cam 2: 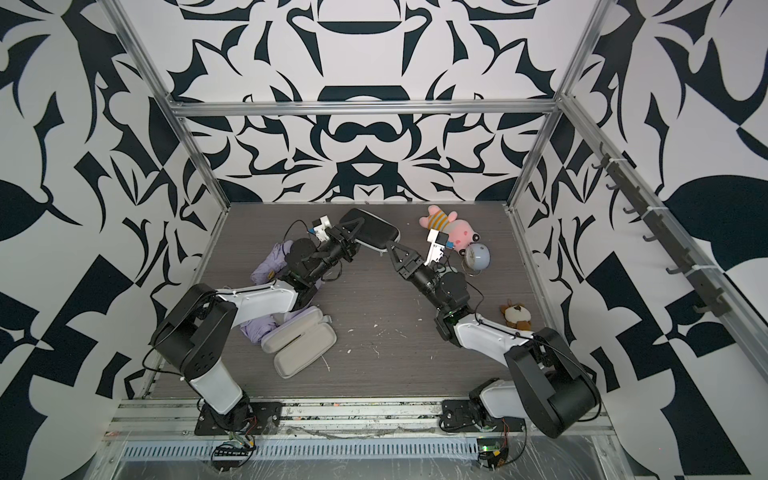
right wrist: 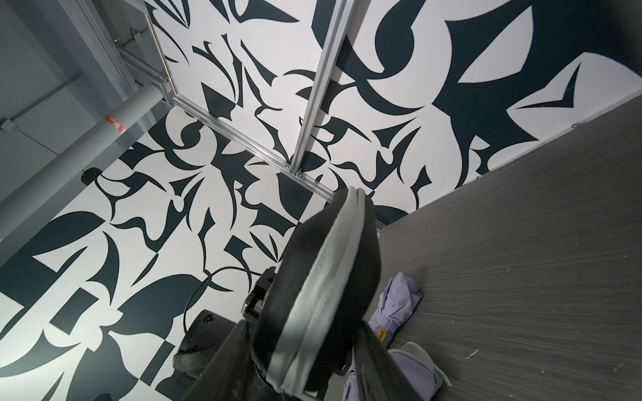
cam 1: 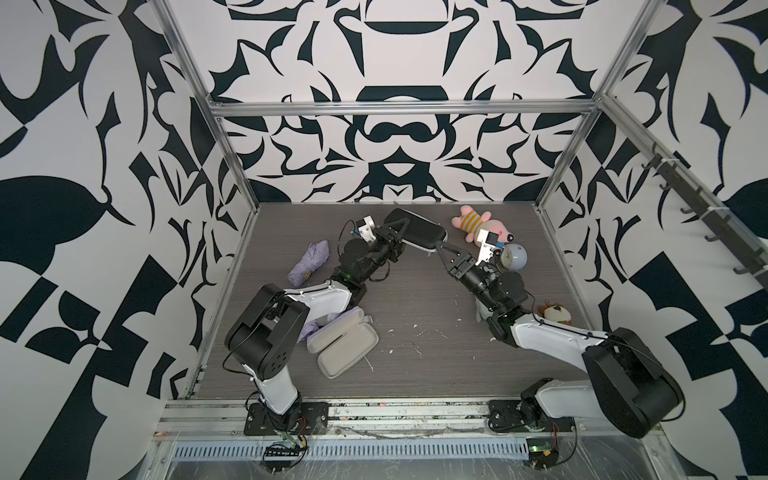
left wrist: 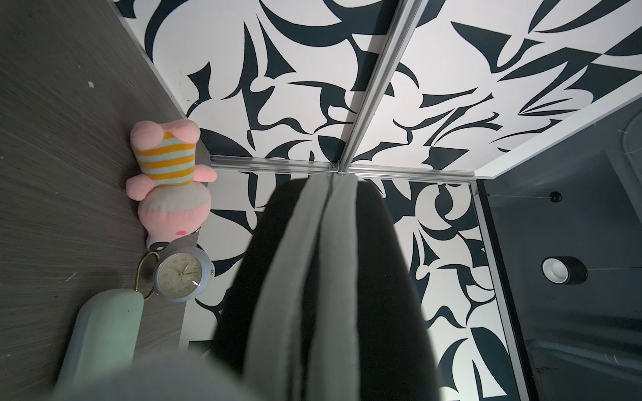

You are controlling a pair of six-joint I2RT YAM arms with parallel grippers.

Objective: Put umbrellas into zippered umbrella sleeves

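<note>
A black zippered sleeve with a pale zipper is held up at the middle back by my left gripper, which is shut on it. My right gripper is at the sleeve's near right end, its fingers either side of that end in the right wrist view; whether they touch it I cannot tell. Lilac umbrellas lie on the left of the table, beside an open pale case.
At the right lie a pink striped toy, a round clock, a pale green case and a brown toy. The table's middle is mostly clear.
</note>
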